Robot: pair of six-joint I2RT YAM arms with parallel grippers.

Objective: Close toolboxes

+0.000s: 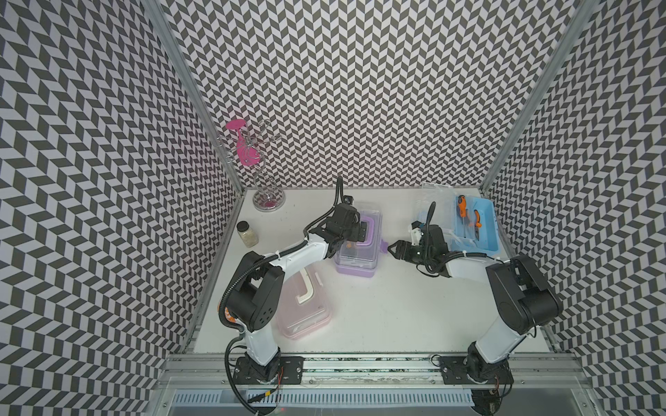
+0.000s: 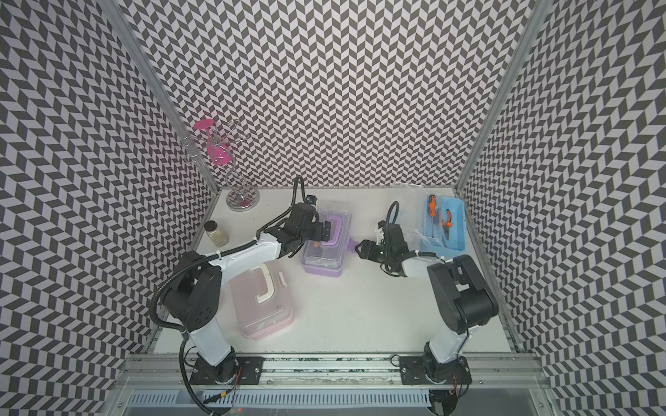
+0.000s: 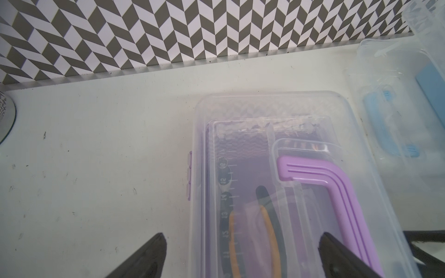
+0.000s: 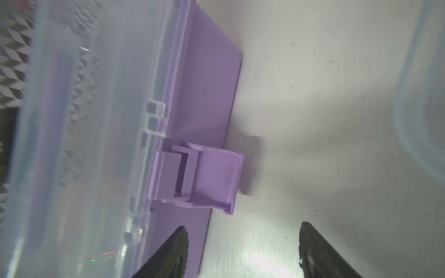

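Observation:
The purple toolbox (image 1: 357, 271) sits mid-table with its clear lid (image 3: 245, 104) lying over the base. On its right side the purple latch (image 4: 215, 178) sticks outward, swung away from the lid. Above the lid my left gripper hangs with fingers apart, nothing visible between them. My right gripper is to the right of the latch, fingers spread, the latch not between them. At the back right, the blue toolbox (image 1: 491, 228) has its clear lid (image 2: 408, 208) swung open to the left. A pink toolbox (image 1: 305, 315) has its lid down at the front left.
A small jar (image 1: 247, 234) stands at the left edge, behind it a metal stand (image 1: 268, 199) with pink pieces. Orange tools (image 1: 462, 206) lie in the blue box. The front centre and right of the table are bare.

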